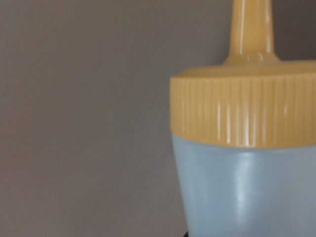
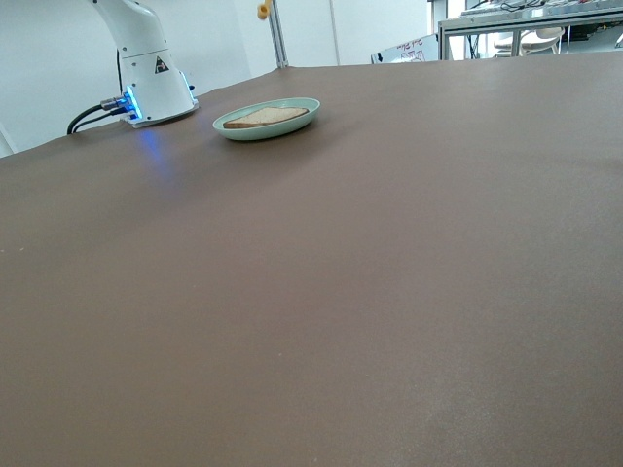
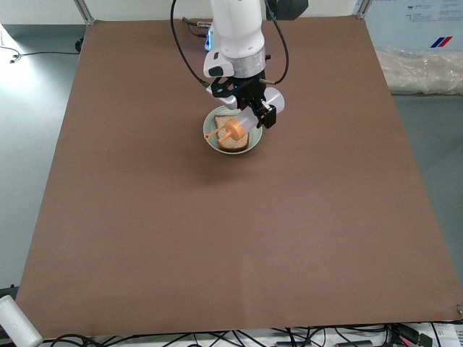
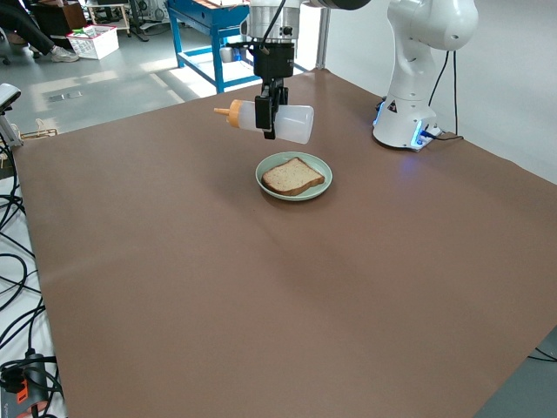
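Note:
My gripper [image 4: 269,117] is shut on a translucent squeeze bottle [image 4: 294,124] with an orange cap and nozzle, held roughly horizontal in the air above a pale green plate. The bottle [image 3: 250,118] partly covers the plate in the camera left view. The plate [image 4: 322,185] holds a slice of bread [image 4: 292,175], also seen lying flat on the plate [image 2: 266,136] in the camera top view. The wrist view shows the bottle's orange cap [image 1: 243,108] and pale body against a plain background.
The brown table [image 3: 239,238] is bare apart from the plate. The white arm base [image 4: 402,122] stands at the table's edge. Cables [image 3: 87,340] lie along a ledge outside the table.

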